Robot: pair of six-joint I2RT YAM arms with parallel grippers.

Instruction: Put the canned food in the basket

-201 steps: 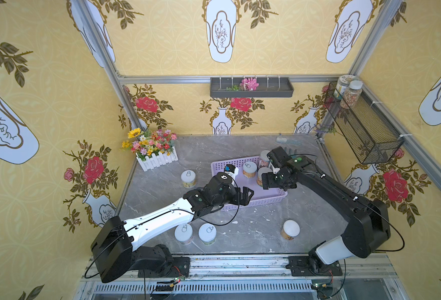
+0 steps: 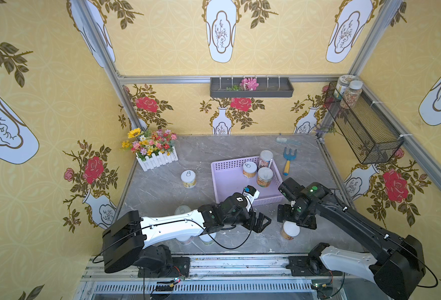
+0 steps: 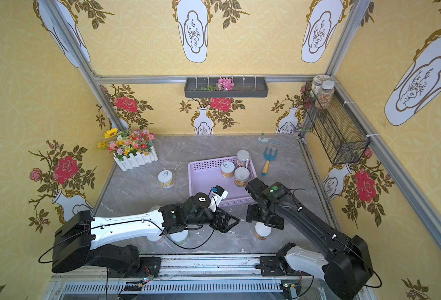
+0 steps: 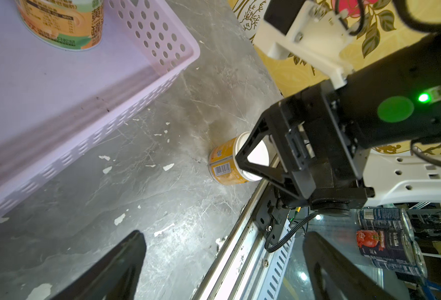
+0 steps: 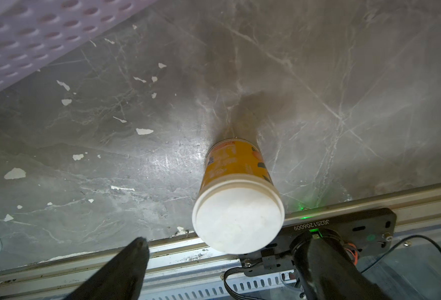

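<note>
The lilac basket [image 2: 220, 182] holds three cans: a can with a pull ring [image 2: 250, 169], a can near the right wall [image 2: 265, 176] and one at the back [image 2: 266, 158]. A white-lidded can with an orange label [image 5: 238, 212] stands upright on the table near the front edge. My right gripper is open above that can, which shows between and beyond its fingers. My left gripper is open and empty over bare table in front of the basket. Another can [image 2: 188, 178] stands left of the basket. Two more cans [image 3: 179, 237] are partly hidden beneath my left arm.
A flower planter [image 2: 157, 159] is at the back left. A blue garden fork [image 2: 289, 161] lies right of the basket. A wire rack [image 2: 365, 125] with jars hangs on the right wall. Both arms are close together at the front.
My right gripper has come from over the basket towards the front, to the white-lidded can. The left gripper has moved forward and right, its arm now covering the two front cans.
</note>
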